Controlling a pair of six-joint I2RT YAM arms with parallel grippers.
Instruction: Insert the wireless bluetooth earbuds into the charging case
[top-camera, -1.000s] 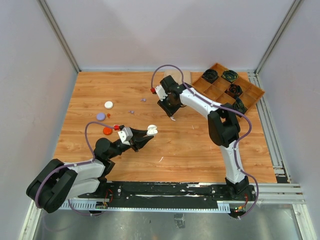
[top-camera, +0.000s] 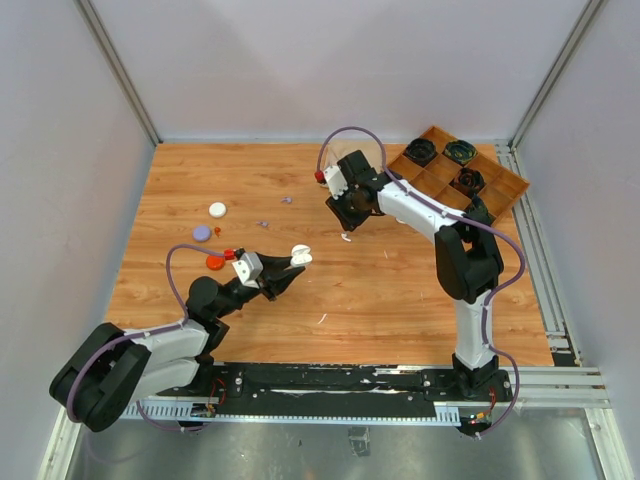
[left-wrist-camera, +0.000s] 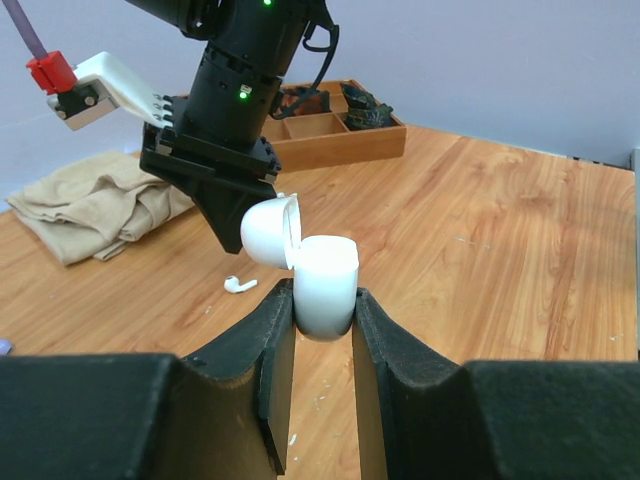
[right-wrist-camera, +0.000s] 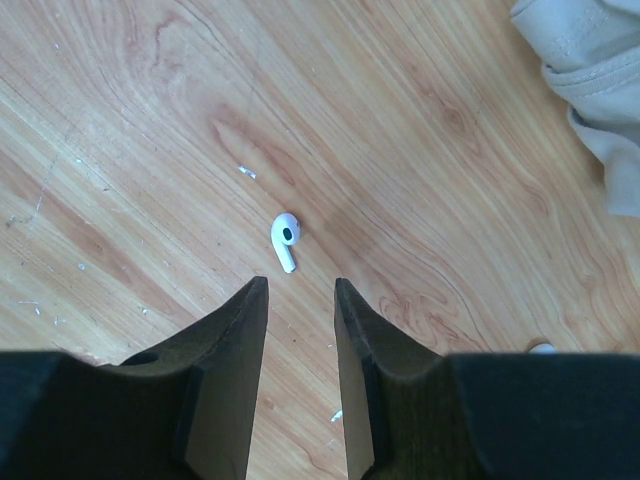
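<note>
My left gripper (top-camera: 292, 272) is shut on the white charging case (left-wrist-camera: 325, 288), whose lid (left-wrist-camera: 266, 230) stands open in the left wrist view. A white earbud (right-wrist-camera: 285, 232) lies on the wood, just beyond my right gripper in the right wrist view and below it in the top view (top-camera: 345, 237). The right fingertips are close together with a narrow gap; nothing shows between them. Part of another small white object (right-wrist-camera: 543, 347) peeks out from behind the right finger.
A folded beige cloth (left-wrist-camera: 90, 200) lies behind the right gripper. A wooden divided box (top-camera: 430, 180) with dark coiled items is at the back right. Several small coloured discs and pieces (top-camera: 217, 209) sit at the left. The middle front of the table is clear.
My right arm has moved to the right in the top view, its gripper shifting right above the earbud. The left arm and the case have hardly moved.
</note>
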